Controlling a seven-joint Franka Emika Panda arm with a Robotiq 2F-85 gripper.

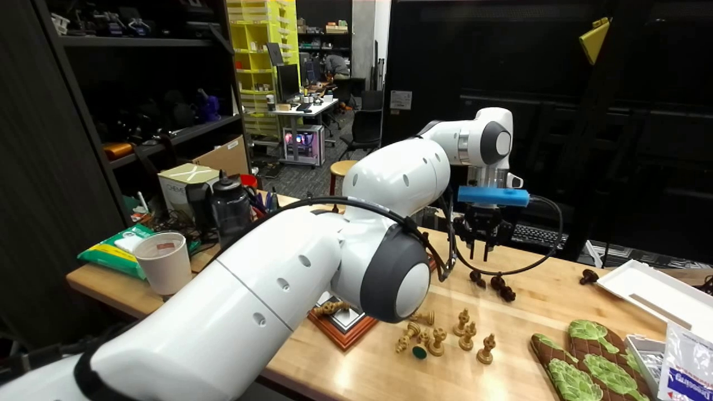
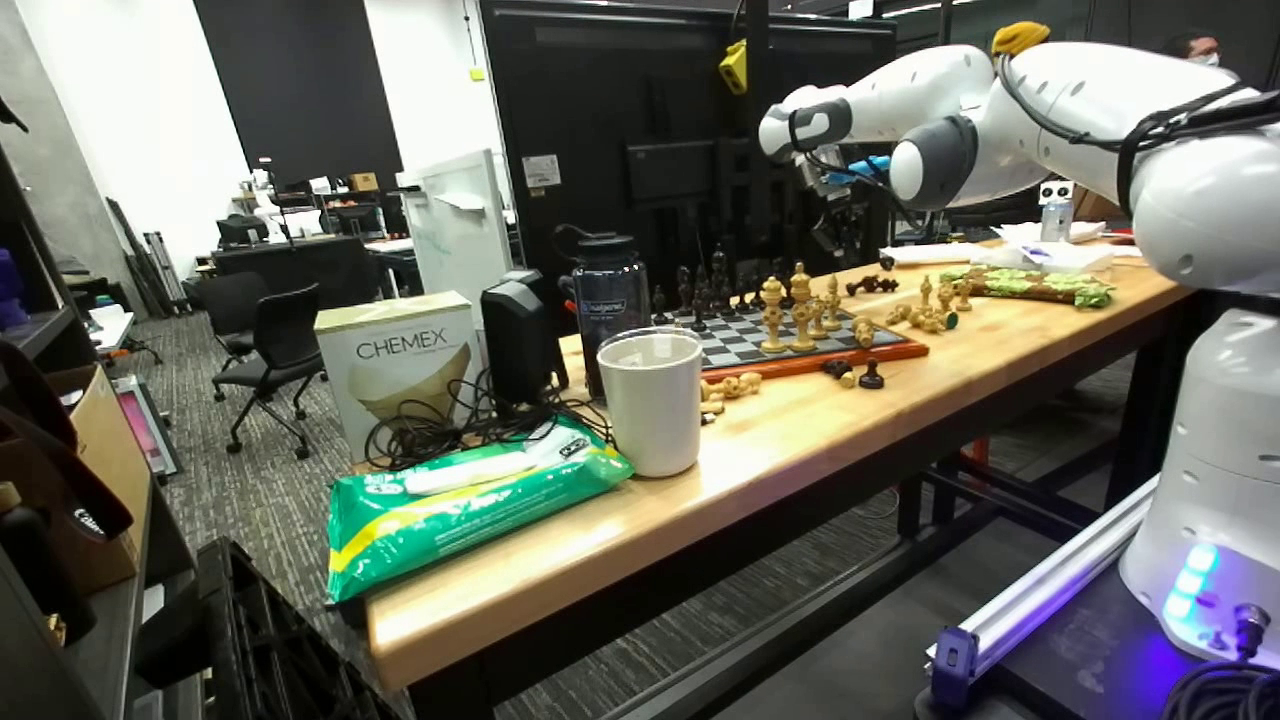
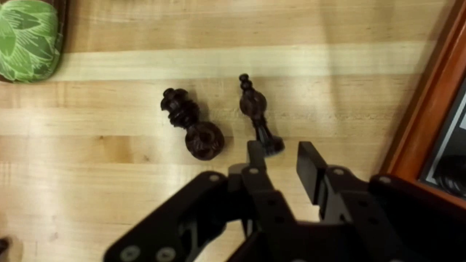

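My gripper is part open, its two black fingers apart and pointing down at the table. A slim dark chess piece (image 3: 254,104) lies on its side under it. In the wrist view its base reaches the left fingertip, and I see no grip on it. Left of it lies a thicker dark piece (image 3: 204,140), also on its side. In exterior view 1 the gripper (image 1: 478,254) hangs above the slim piece (image 1: 476,277), with the thicker piece (image 1: 502,287) beside it. The chessboard (image 2: 750,336) carries dark and light pieces, and my arm hides much of it in exterior view 1.
Several light pieces (image 1: 435,342) stand or lie nearer the front. A leaf-patterned mitt (image 1: 588,374) and a white tray (image 1: 658,294) are at the right. The board's red-brown frame (image 3: 426,118) borders the wrist view's right. Bare wood surrounds the two dark pieces.
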